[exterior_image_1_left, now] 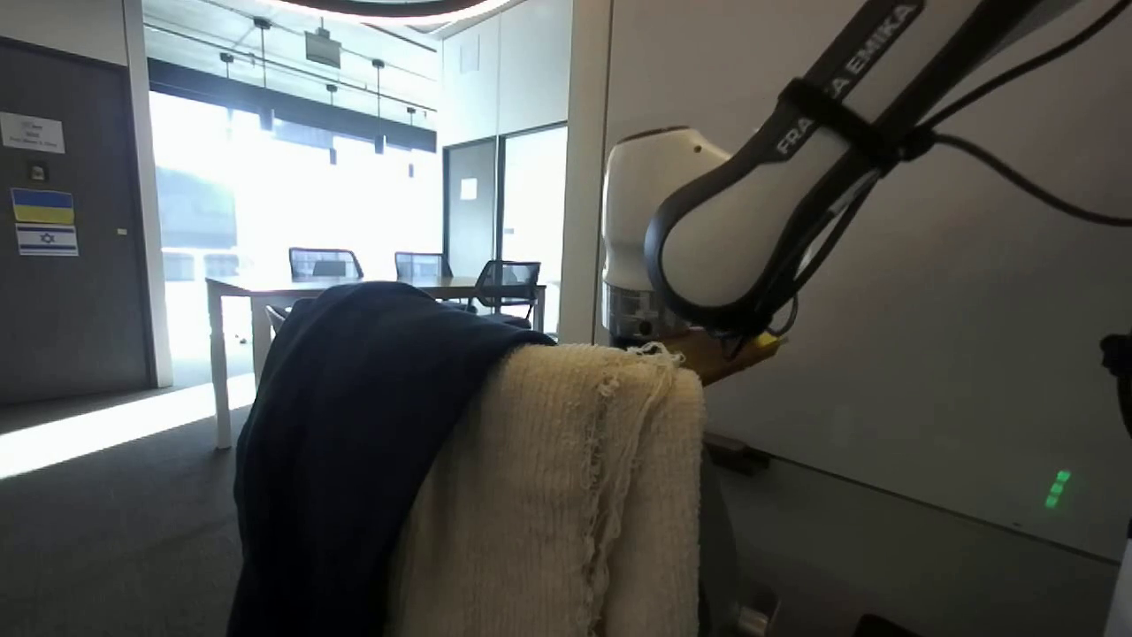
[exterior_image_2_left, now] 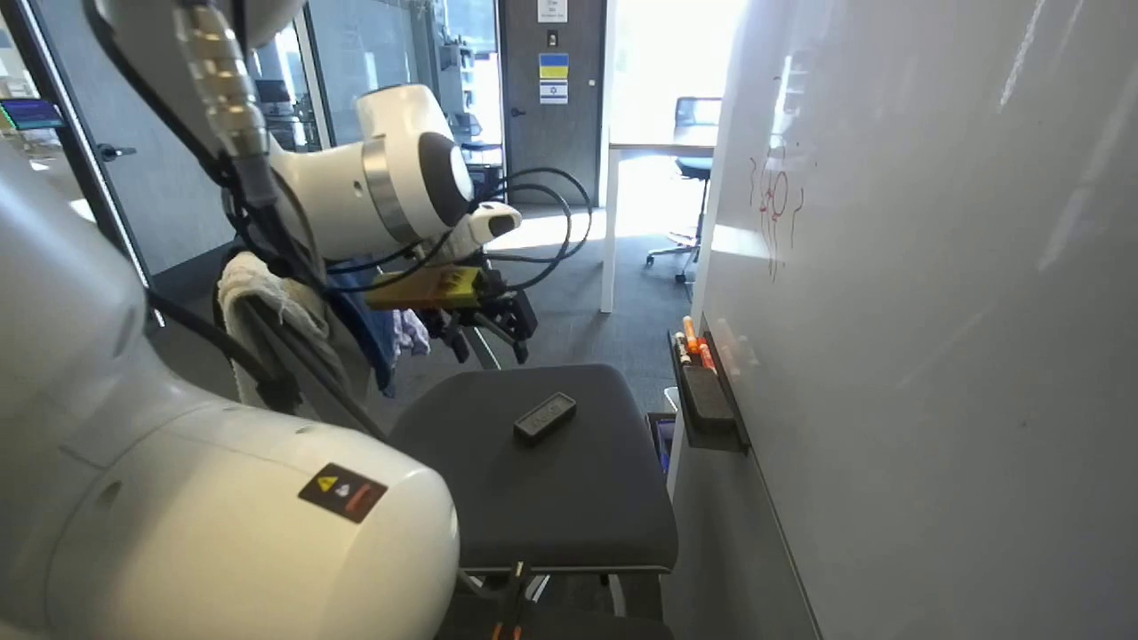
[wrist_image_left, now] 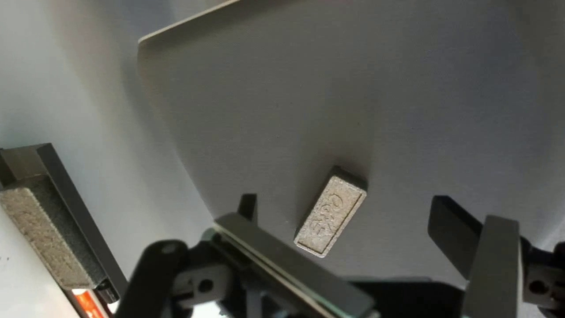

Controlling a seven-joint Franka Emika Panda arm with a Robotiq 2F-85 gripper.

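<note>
A dark rectangular eraser point(exterior_image_2_left: 545, 417) lies flat on the grey chair seat point(exterior_image_2_left: 608, 501). My gripper point(exterior_image_2_left: 492, 352) hangs above the far side of that seat. In the wrist view the gripper is open, its two fingers wide apart with nothing held between them. Beyond the fingertips, the eraser point(wrist_image_left: 331, 214) shows its embossed top face on the seat below, closer to the left finger. From exterior view 1 the fingers are hidden behind the draped chair back.
A whiteboard point(exterior_image_2_left: 917, 320) stands on the right, its tray point(exterior_image_2_left: 736, 428) holding another eraser point(exterior_image_2_left: 707, 398) and orange markers point(exterior_image_2_left: 691, 336). A cream towel point(exterior_image_1_left: 552, 478) and dark blue cloth point(exterior_image_1_left: 350, 446) cover the chair back.
</note>
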